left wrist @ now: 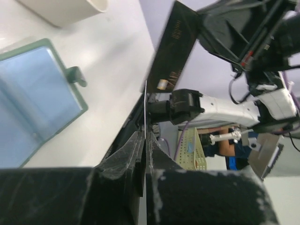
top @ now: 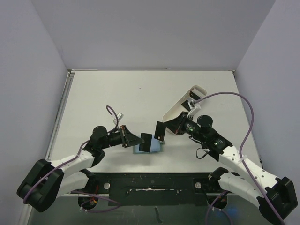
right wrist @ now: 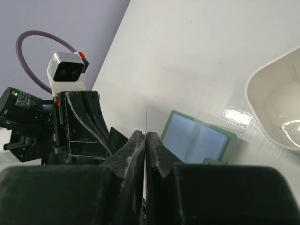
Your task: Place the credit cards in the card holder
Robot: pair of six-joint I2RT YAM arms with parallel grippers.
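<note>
A flat blue panel with a green rim, seemingly the card holder (top: pixel 158 146), lies on the table below both hands; its tab (left wrist: pixel 75 76) sticks out at one edge. My left gripper (top: pixel 141 140) is shut on a dark card (top: pixel 146 145), which stands edge-on as a thin line in the left wrist view. To its right, my right gripper (top: pixel 166 125) is shut on another dark card (top: pixel 160 131). That card's broad face shows in the left wrist view, beside the right fingers. A gap separates the two cards, which hang above the holder.
A white tray (top: pixel 168 115) stands behind and right of the holder, with dark cards (top: pixel 195 95) in it. The table (top: pixel 108 89) is clear at the back left. The arms face each other closely over the holder.
</note>
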